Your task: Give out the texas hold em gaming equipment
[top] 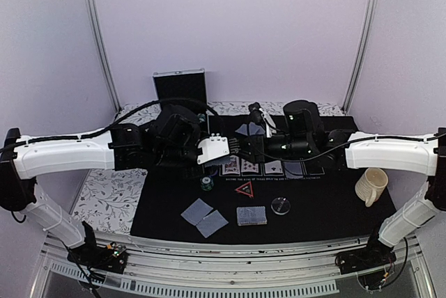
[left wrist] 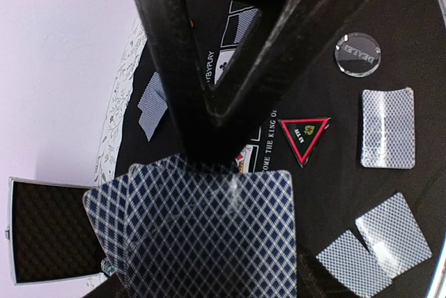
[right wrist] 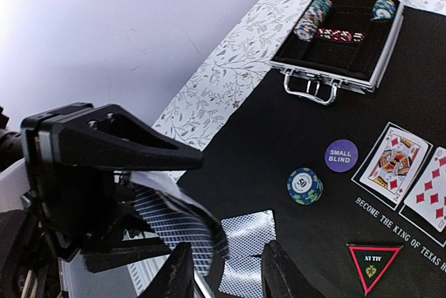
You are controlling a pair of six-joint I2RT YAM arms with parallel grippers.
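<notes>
My left gripper is part open around a small fan of blue-checked playing cards (left wrist: pixel 209 232), which fills the bottom of the left wrist view. In the right wrist view, the same cards (right wrist: pixel 164 216) stick out between the left fingers. My right gripper is part open close to the cards' outer edge, and I see no card clearly gripped by it. Its dark fingers (left wrist: pixel 216 120) hang over the fan in the left wrist view; whether they touch it is unclear. Two face-down cards (top: pixel 211 223) and a deck (top: pixel 251 216) lie on the black mat.
An open chip case (right wrist: pixel 341 47) stands at the back left. Near the mat's middle are a chip stack (right wrist: pixel 305 186), a small blind button (right wrist: pixel 341 155), a red ALL IN triangle (top: pixel 244 189) and a clear dealer disc (top: pixel 281 206). A mug (top: pixel 371 185) stands far right.
</notes>
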